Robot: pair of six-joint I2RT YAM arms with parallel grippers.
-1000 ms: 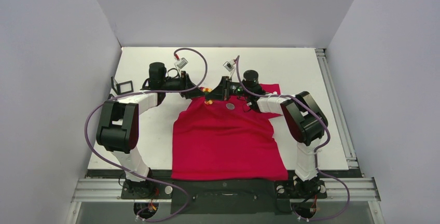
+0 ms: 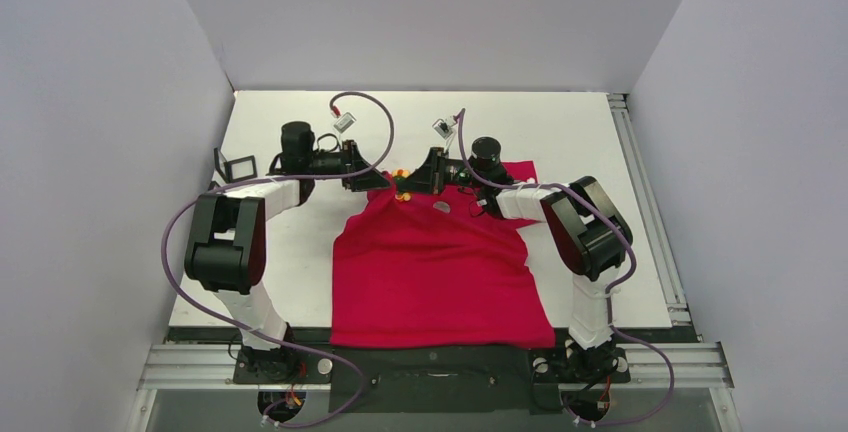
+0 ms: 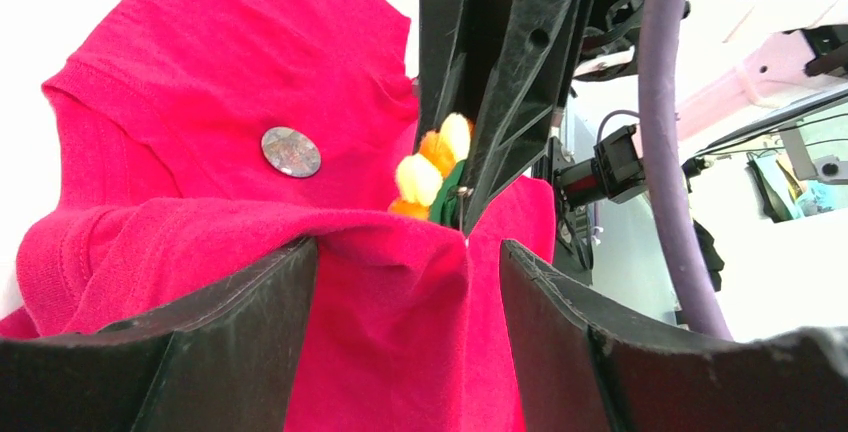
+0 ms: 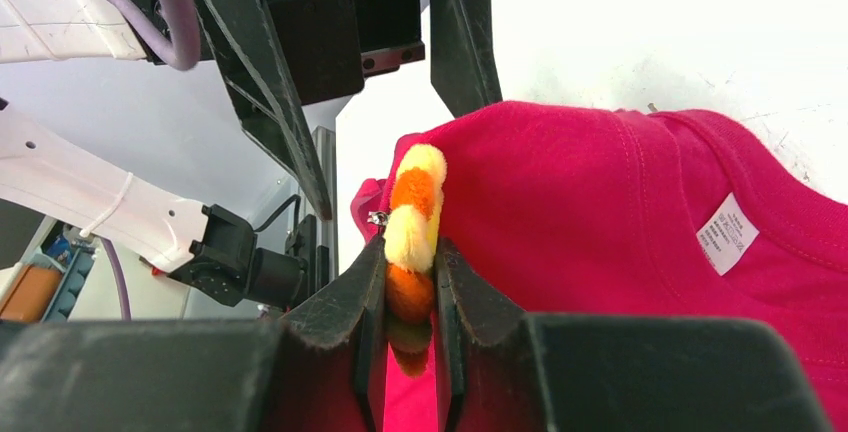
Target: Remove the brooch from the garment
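A red garment [image 2: 432, 282] lies spread on the table, its upper part bunched between my arms. The brooch [image 4: 409, 212], yellow and orange fuzzy with green, is held between the fingers of my right gripper, its metal pin beside the fabric; whether the pin is in the cloth is unclear. My left gripper stands open around a raised fold of the garment, just left of the right gripper in the top view. A silver disc [image 3: 290, 152] lies on the cloth behind the fold. A white label [image 4: 727, 234] shows inside the garment.
A small black frame [image 2: 240, 168] stands at the table's far left. The white table [image 2: 550, 122] is clear behind and beside the garment. Purple cables arch over both arms.
My left gripper has moved slightly left in the top view over the last second. The right arm and the garment are almost unchanged.
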